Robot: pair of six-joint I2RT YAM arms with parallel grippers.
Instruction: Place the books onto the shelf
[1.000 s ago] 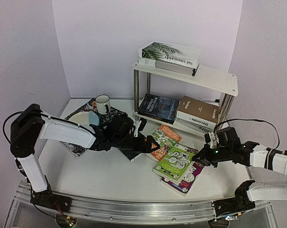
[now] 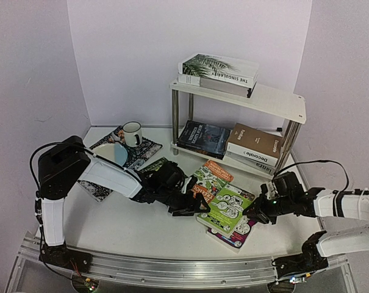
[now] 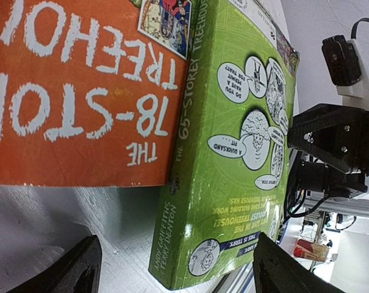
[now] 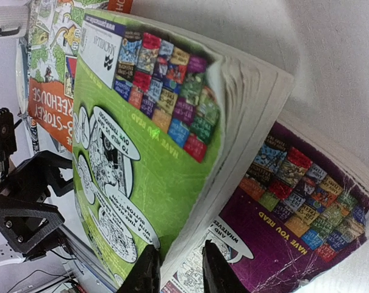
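Observation:
The green 65-Storey Treehouse book lies partly over a purple book, with an orange 78-Storey book beside it. My left gripper is low at the green book's left, fingers apart and nothing held, the book's lower end between them in its wrist view. My right gripper is at the green book's right edge, one finger over its edge; whether it grips anything is unclear.
A two-tier shelf at the back holds books on both levels. A mug and plate sit on patterned mats at the left. Bare table shows at the front left.
My left gripper has moved right and toward the front, down to the green book's left end. My right gripper has moved slightly toward the front along the book's edge.

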